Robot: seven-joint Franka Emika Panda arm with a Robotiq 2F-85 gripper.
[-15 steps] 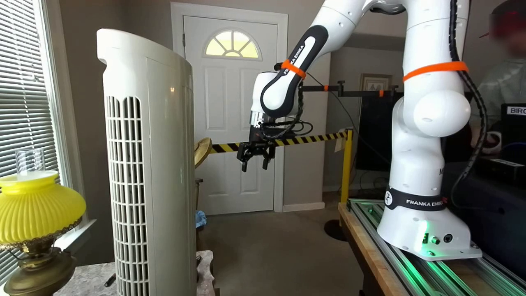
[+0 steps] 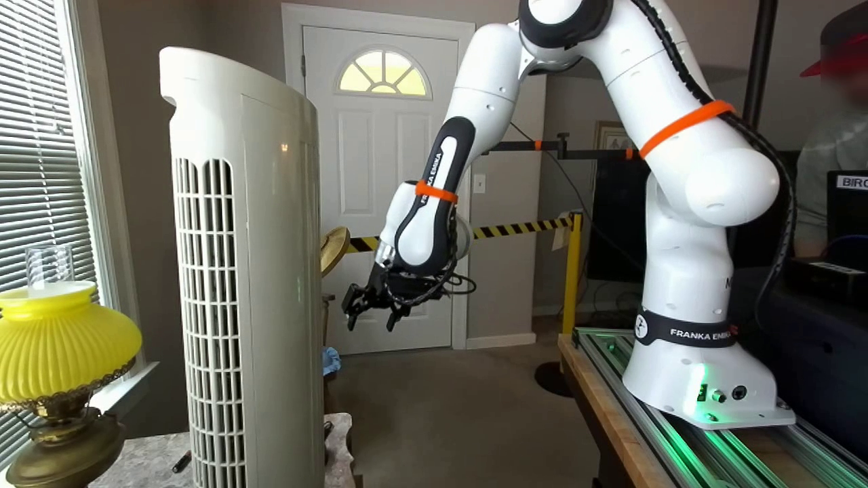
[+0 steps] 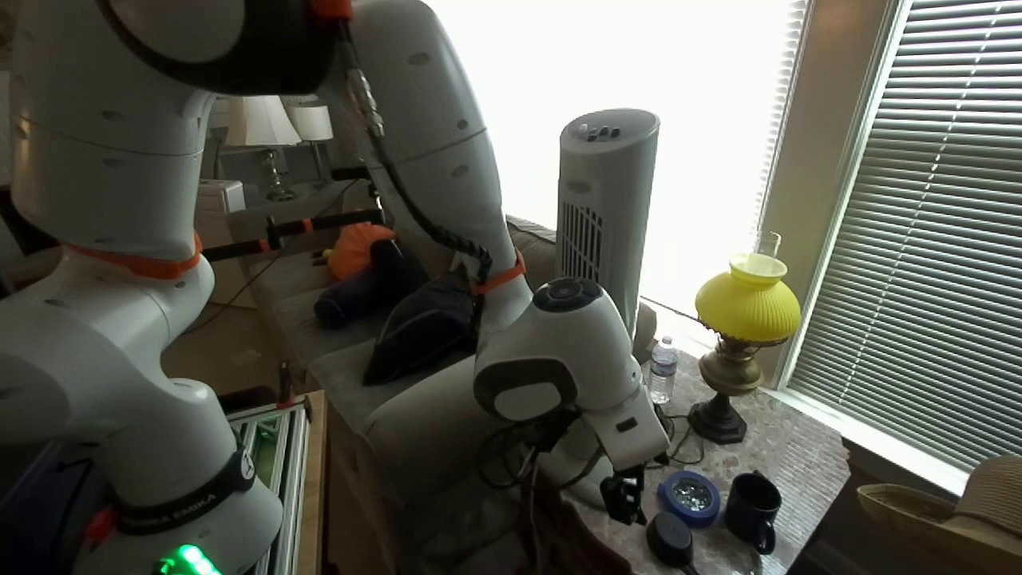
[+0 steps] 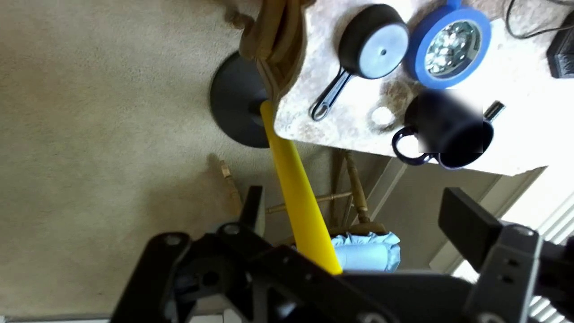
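Observation:
My gripper is open in the wrist view, its two fingers far apart with nothing held between them. Beyond it lies the marble-topped table, carrying a small black pan [image 4: 376,45] with a short handle, a blue tape roll [image 4: 481,40] with shiny bits inside its ring, and a dark mug [image 4: 452,126]. The mug stands near the table edge; part of it is blurred. In exterior view 1 the gripper [image 2: 371,318] hangs in the air right of the tower fan [image 2: 281,268]. Exterior view 2 shows the gripper [image 3: 624,498] close to the pan [image 3: 670,538] in the picture; their true distance is unclear.
A yellow-shaded lamp [image 3: 747,302] and a water bottle [image 3: 663,369] stand on the table [image 3: 805,450] by the window. A yellow post [image 4: 301,199] rises near the table corner. Open floor [image 2: 456,415] lies between table and robot bench.
In exterior view 1 the arm has reached out, carrying the gripper down and to the left, toward the fan. The hand is now more tilted. The fan and lamp have not moved.

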